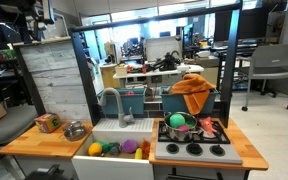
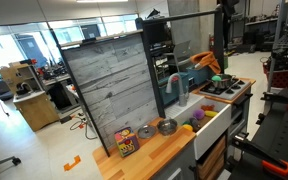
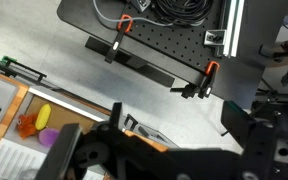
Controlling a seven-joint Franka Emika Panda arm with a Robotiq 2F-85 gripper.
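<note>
In the wrist view, my gripper stands open, its dark fingers wide apart at the lower edge and nothing visible between them. It is high above the floor and a dark perforated base plate. Part of the dark arm [image 1: 24, 75] shows at the upper left of exterior view 1, well away from the counter items. A boxed item [image 1: 49, 123] and a metal bowl [image 1: 76, 131] rest on the left wooden counter. The white sink [image 1: 99, 170] holds colourful toy food. On the stove, a pot [image 1: 166, 133] contains a green item [image 1: 177, 120].
A grey faucet [image 1: 119, 105] rises behind the sink. Orange cloth [image 1: 192, 92] drapes over a bin [image 1: 174, 103] behind the stove. A black frame [image 1: 152, 17] spans the counter. Cables [image 3: 184, 10] lie coiled on the base plate.
</note>
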